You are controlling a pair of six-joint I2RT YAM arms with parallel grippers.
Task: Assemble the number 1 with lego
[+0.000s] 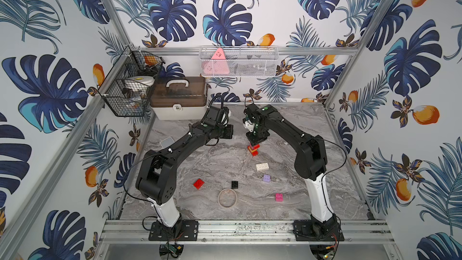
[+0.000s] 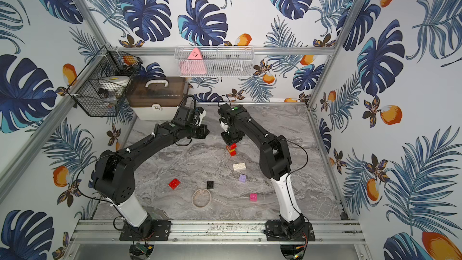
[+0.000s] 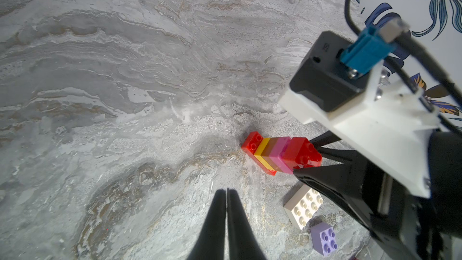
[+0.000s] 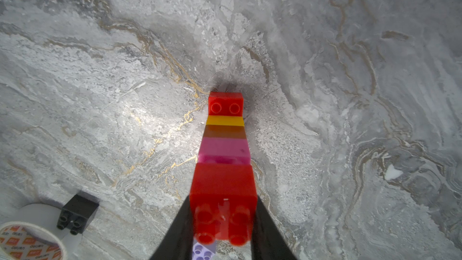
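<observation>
A layered lego stack point(image 4: 224, 149) of red, yellow, brown, pink and red bricks stands on the marble table. My right gripper point(image 1: 253, 142) is at its top red brick point(image 4: 222, 185); in the right wrist view its fingers reach round that brick, but their grip is unclear. My left gripper hangs to the left of the stack, shut, with nothing visible between its fingers.
Loose bricks lie nearer the front: white point(image 3: 303, 205), lavender point(image 3: 323, 238), black point(image 1: 234, 184), red point(image 1: 198, 183), pink point(image 1: 278, 197). A roll of tape sits at front centre. A storage box point(image 1: 179, 106) stands back left.
</observation>
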